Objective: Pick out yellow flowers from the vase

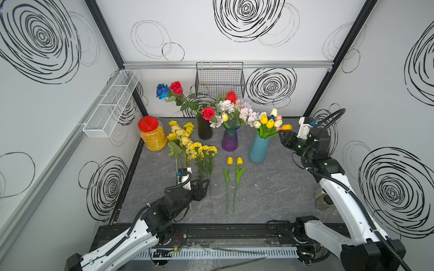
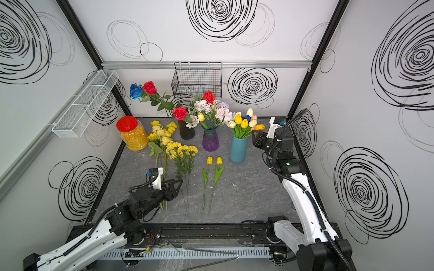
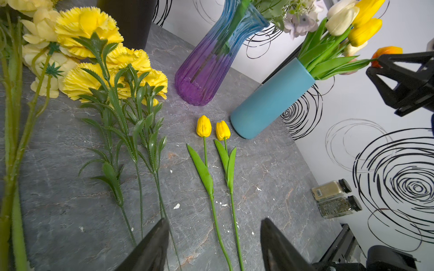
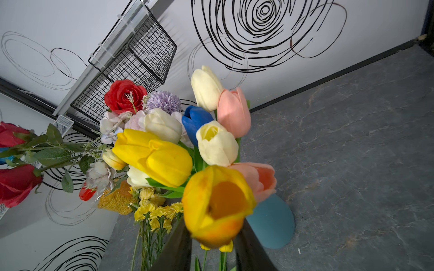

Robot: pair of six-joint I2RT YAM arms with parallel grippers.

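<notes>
A teal vase [image 1: 258, 150] on the right of the table holds white, pink, blue and yellow tulips. Among them are upright yellow tulips [image 4: 153, 155] and one orange-yellow tulip [image 4: 219, 203] leaning out toward my right gripper [image 1: 283, 135]. That gripper is part open, with its blurred fingers [image 4: 180, 248] apart just below this bloom; whether they touch it is hidden. Two yellow tulips [image 3: 204, 126] lie on the table. Left of them, my left gripper [image 1: 206, 188] hangs open and empty over the stems of yellow carnations [image 3: 131, 58]. The purple vase [image 1: 229, 141] holds mixed flowers, including one yellow tulip [image 1: 224, 117].
A dark vase [image 1: 204, 128] with roses and a red-lidded jar [image 1: 152, 134] stand at the back left. Pale yellow flowers [image 1: 181, 133] lie to the right of the jar. Two small spice jars [image 3: 336, 206] are at the right edge. The table's front right is clear.
</notes>
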